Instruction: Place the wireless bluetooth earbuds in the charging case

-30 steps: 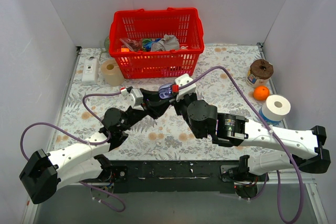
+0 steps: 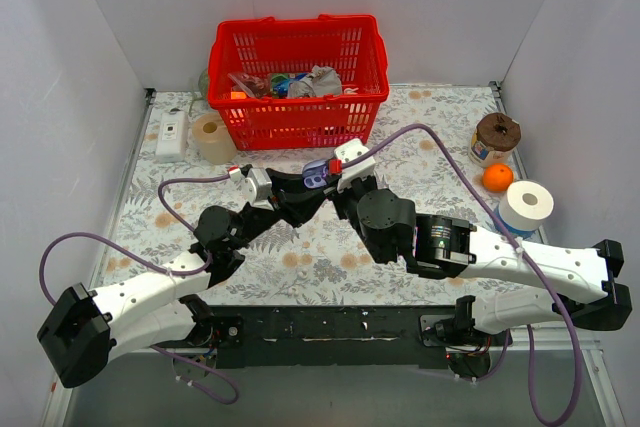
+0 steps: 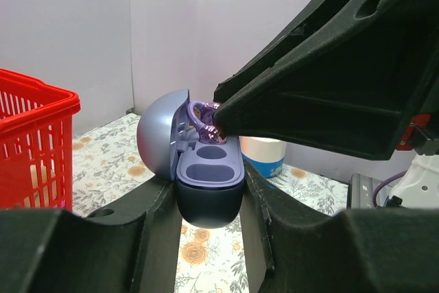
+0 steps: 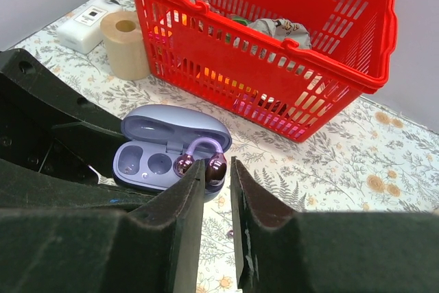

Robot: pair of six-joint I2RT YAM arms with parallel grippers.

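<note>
In the left wrist view, the lavender charging case (image 3: 206,184) stands with its lid up, and my left gripper is shut on it. One purple clip earbud, its two ends (image 3: 204,116) joined by a curved loop, lies tilted at the case's far end, not seated flat. Two near slots show empty; the far ones are hidden by the earbud. In the right wrist view, my right gripper is parted a little around one shiny earbud end (image 4: 217,167), with a gap on its right side. The other end (image 4: 183,163) rests over the case tray.
Behind the arms stands a red basket (image 2: 290,130) with assorted items. A tape roll (image 4: 125,49) and a white box (image 4: 84,30) are to its left. Jar (image 2: 494,138), orange (image 2: 497,178) and paper roll (image 2: 525,205) occupy the right side. The floral tabletop (image 2: 300,272) in front is clear.
The left gripper still grips the case.
</note>
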